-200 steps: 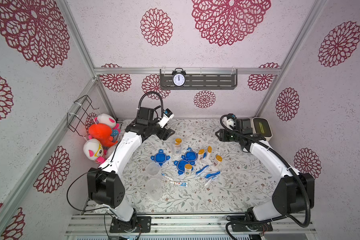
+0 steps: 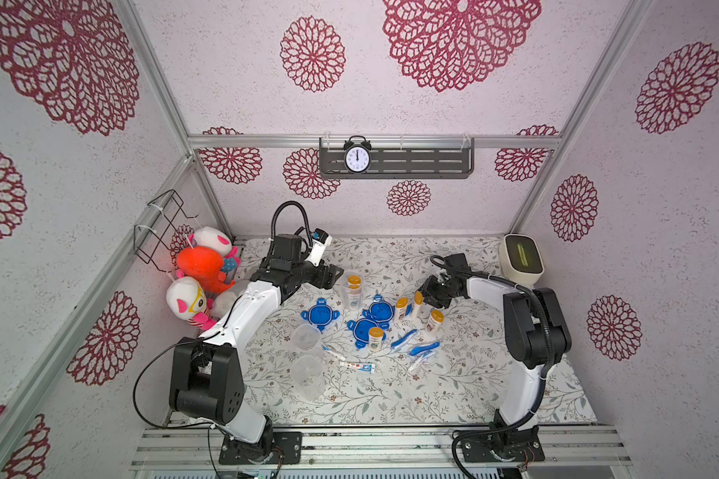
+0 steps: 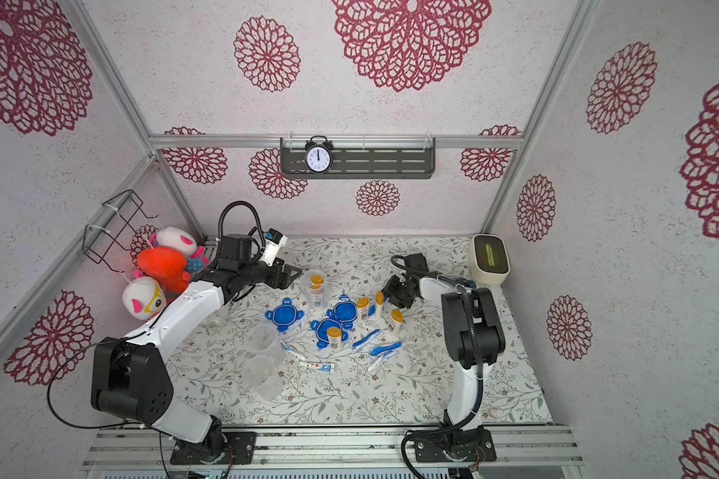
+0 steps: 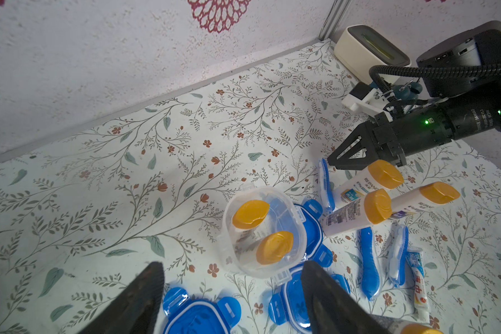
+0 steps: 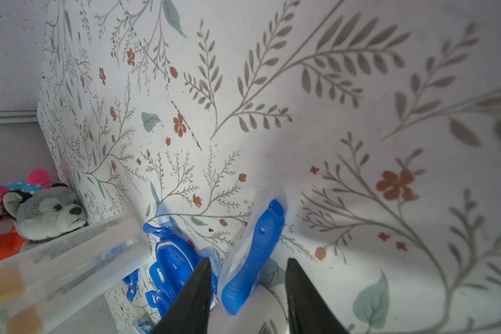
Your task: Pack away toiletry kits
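A clear tub (image 4: 227,247) stands behind the blue lids and holds two orange-capped bottles. My left gripper (image 2: 334,277) hangs open just left of this tub. Beside a blue toothbrush (image 5: 256,253) and an orange-capped bottle (image 2: 418,300), my right gripper (image 2: 431,291) is partly open, its fingers (image 5: 204,284) low over the table. In the right wrist view a pale object, its cap unseen, shows between the fingertips; nothing looks gripped. More bottles (image 4: 361,211) stand nearby. Blue lids (image 2: 321,314) lie in the middle, with blue toothbrushes (image 2: 423,348) and a toothpaste tube (image 2: 358,366) in front.
Two empty clear tubs (image 2: 307,377) stand front left. Plush toys (image 2: 203,267) sit along the left wall. A cream bin (image 2: 521,259) occupies the back right corner. Table cloth is otherwise bare at front right and along the back.
My right arm has swung left and forward from near the cream bin, down to the bottles. My left gripper has shifted slightly left and lower. The objects look unmoved.
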